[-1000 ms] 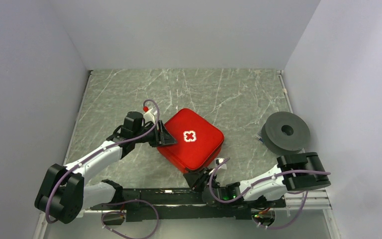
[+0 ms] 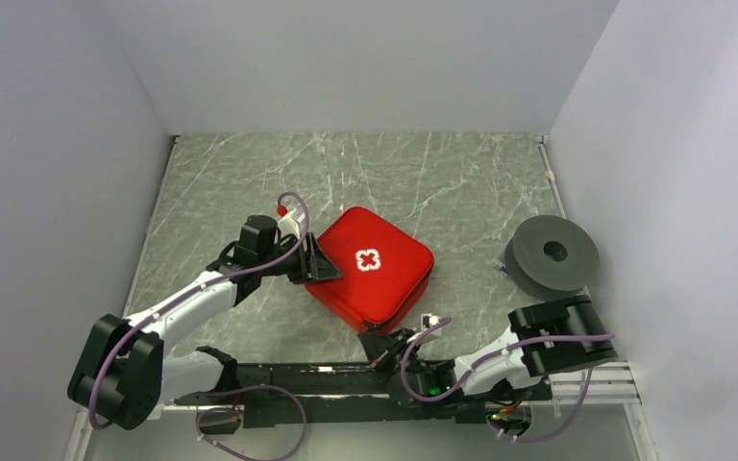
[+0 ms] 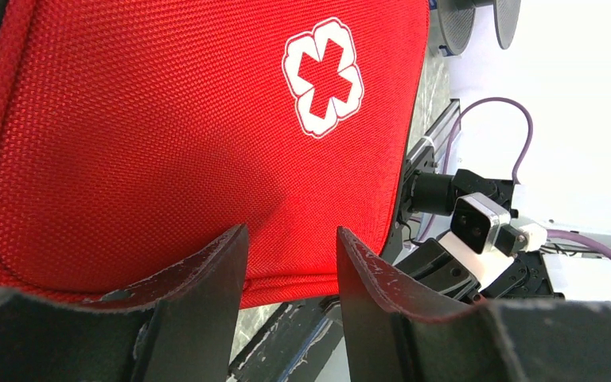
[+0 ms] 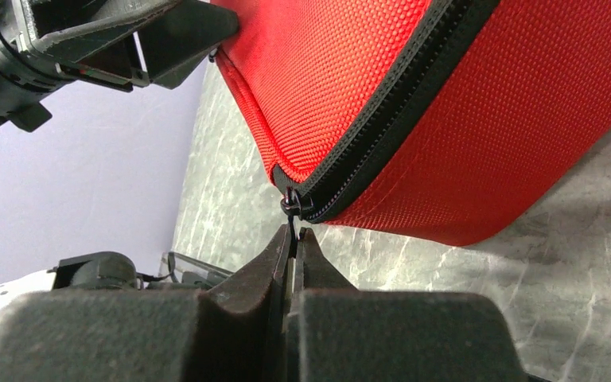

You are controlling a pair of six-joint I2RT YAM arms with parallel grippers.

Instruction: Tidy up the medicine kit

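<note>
A closed red medicine bag (image 2: 384, 245) with a white-edged cross lies on the table, turned at an angle. My left gripper is over the lid's left side, its fingers apart with red fabric under them and no object clearly between them. At the bag's near corner my right gripper is shut. A small black zipper pull (image 4: 292, 203) hangs from the end of the black zipper (image 4: 382, 111), and its thin tab runs down between those fingertips. The bag's contents are hidden.
A dark round spool stands at the table's right side, clear of the bag. Bare marbled tabletop (image 2: 442, 173) stretches behind the bag. Grey walls enclose the left, back and right.
My right arm has shifted a little left at the bag's near corner, and its fingers have come together. The bag has moved very slightly; the left arm appears still.
</note>
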